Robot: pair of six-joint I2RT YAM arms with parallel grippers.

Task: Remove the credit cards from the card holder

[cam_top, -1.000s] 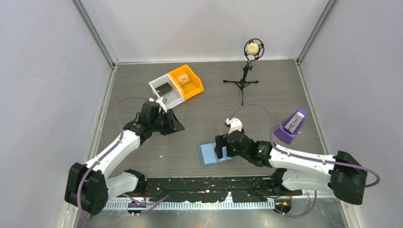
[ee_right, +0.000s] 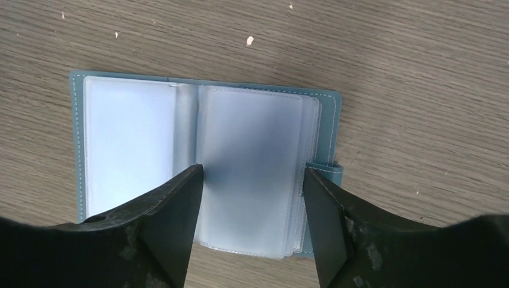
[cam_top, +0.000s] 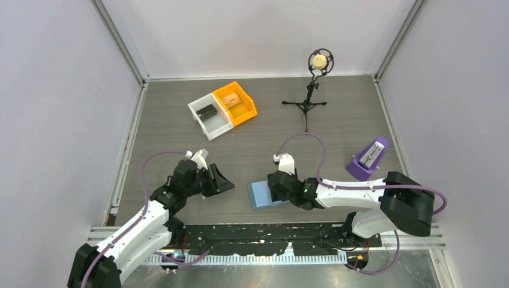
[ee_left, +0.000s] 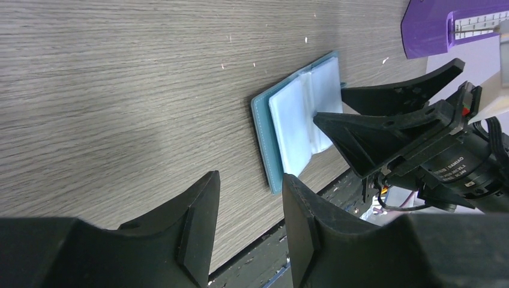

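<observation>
The open blue card holder (cam_top: pixel 260 195) lies on the table with clear sleeves (ee_right: pixel 246 156) showing; no card can be told apart inside them. My right gripper is low over its right half, part open, one fingertip on the sleeve and the other at the sleeves' right edge. My left gripper stands part open left of the holder, with nothing between its fingers.
A white and orange bin pair (cam_top: pixel 243 110) sits at the back, a microphone stand (cam_top: pixel 308 102) at back right, a purple metronome (cam_top: pixel 358 168) at right. The middle of the table is clear.
My left gripper has come down toward the front of the table, beside the holder. My right gripper has shifted slightly left over the holder.
</observation>
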